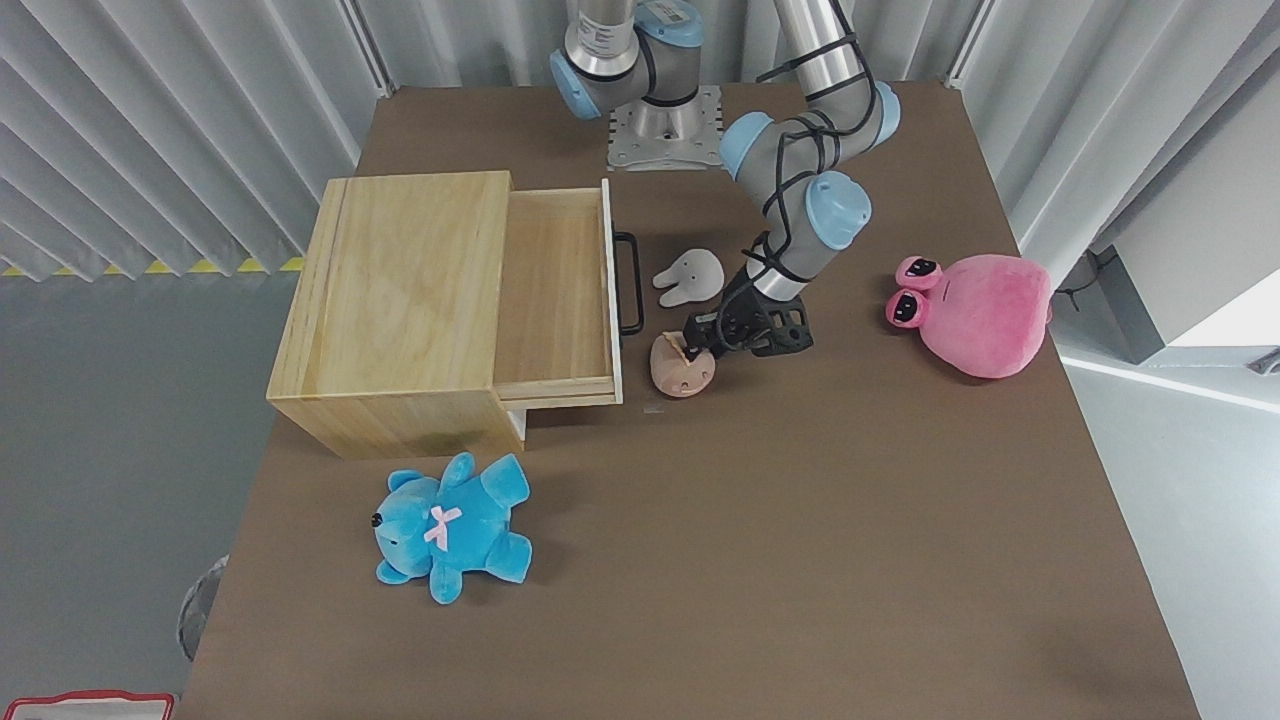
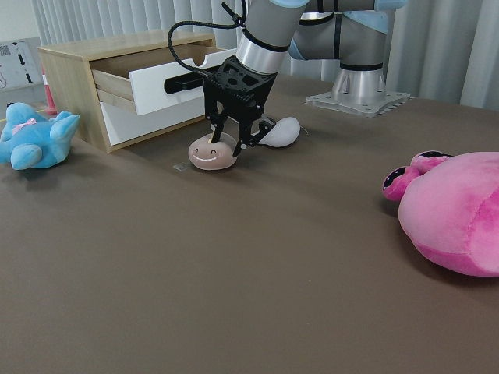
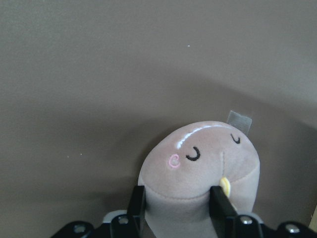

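A small pale pink plush [image 1: 681,374] with a stitched smiling face sits on the table right of the drawer front; in the left view the same plush [image 2: 204,157] is under the gripper [image 2: 225,145]. In the wrist view the gripper's fingers straddle the plush [image 3: 181,170], one on each side of its body at the lower edge; whether they press on it cannot be told.
A wooden box [image 1: 385,281] has its drawer pulled out, empty. A white plush [image 1: 690,276] lies behind the gripper, a blue bear [image 1: 451,533] at the front left, a pink plush [image 1: 986,317] at the right. The front right of the table is clear.
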